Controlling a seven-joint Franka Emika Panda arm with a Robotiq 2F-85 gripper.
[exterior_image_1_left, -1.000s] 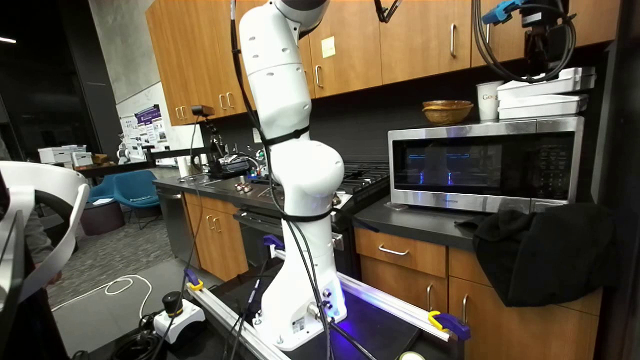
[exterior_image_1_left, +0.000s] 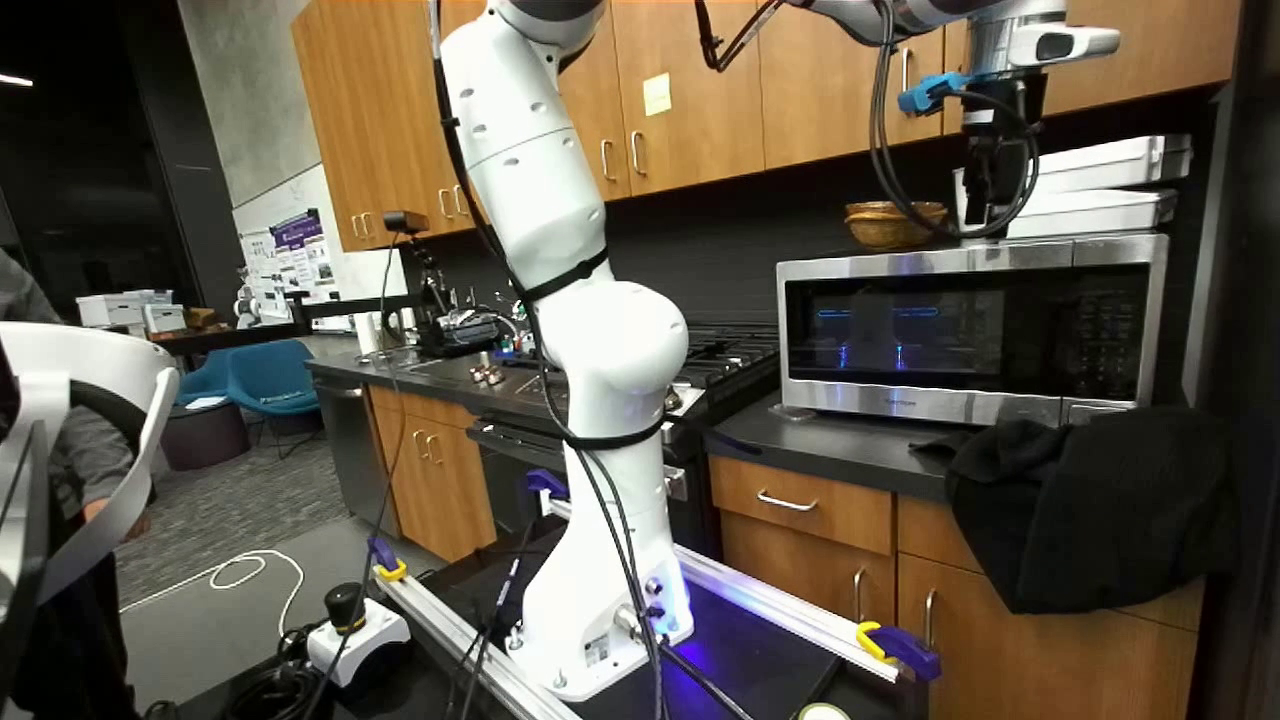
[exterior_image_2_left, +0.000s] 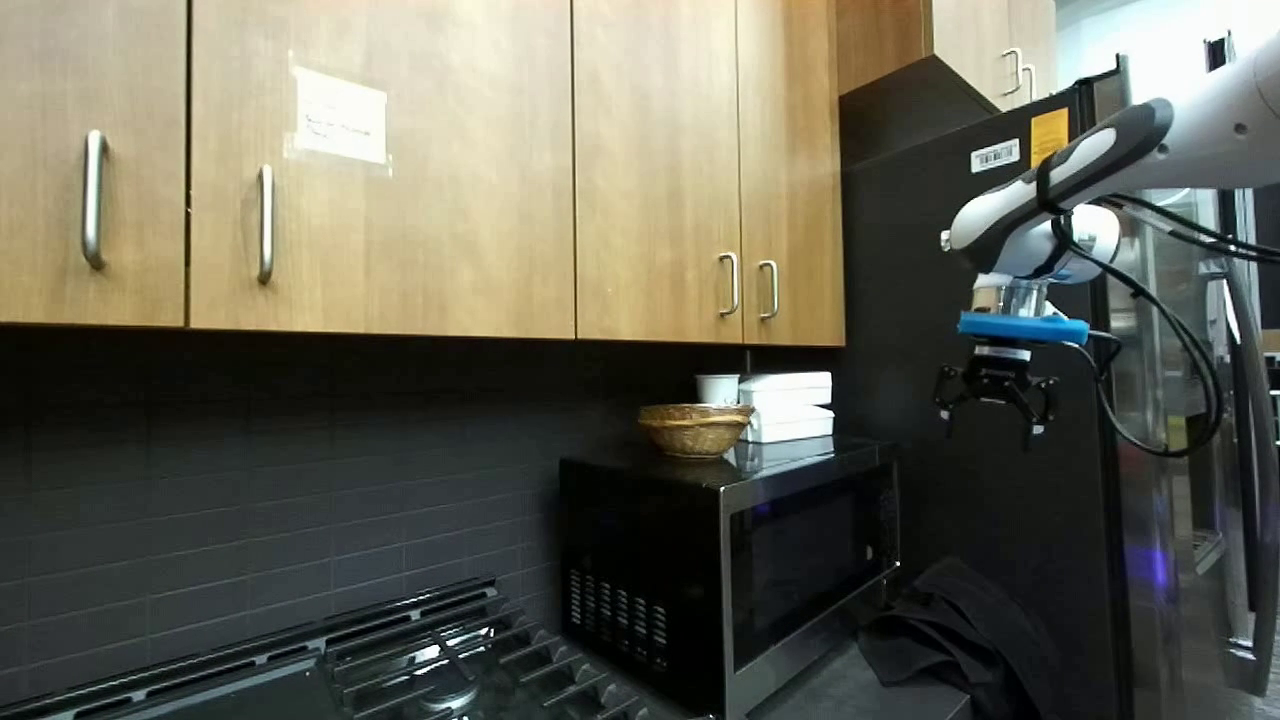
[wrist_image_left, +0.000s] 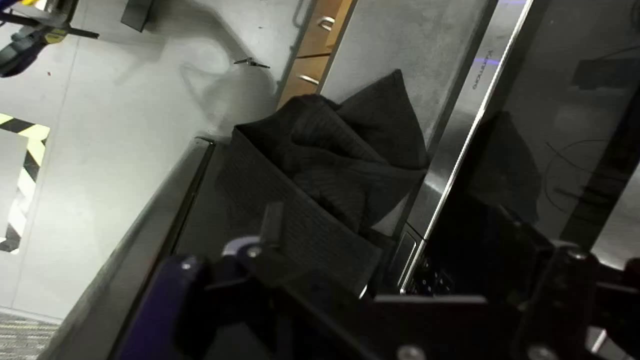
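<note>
My gripper (exterior_image_2_left: 990, 422) hangs open and empty in exterior view 2, pointing down in front of the tall dark refrigerator side. It is to the right of the microwave (exterior_image_2_left: 810, 540) and higher than its top. In exterior view 1 the gripper (exterior_image_1_left: 991, 204) overlaps the white cup and part of the white boxes (exterior_image_1_left: 1086, 212). A black cloth (wrist_image_left: 354, 162) lies on the counter and drapes over its edge beneath the gripper in the wrist view. The fingers there are dark and partly out of frame.
On the microwave stand a wicker basket (exterior_image_2_left: 696, 430), a white cup (exterior_image_2_left: 717, 389) and the stacked white boxes. Wooden cabinets (exterior_image_2_left: 384, 168) hang above, and a stove (exterior_image_2_left: 444, 672) lies to the left. Loose cables loop beside the wrist. Open air surrounds the fingers.
In exterior view 1 the arm has leaned left and the gripper has come lower and leftward, now covering the white cup. The cloth, basket and boxes have stayed put.
</note>
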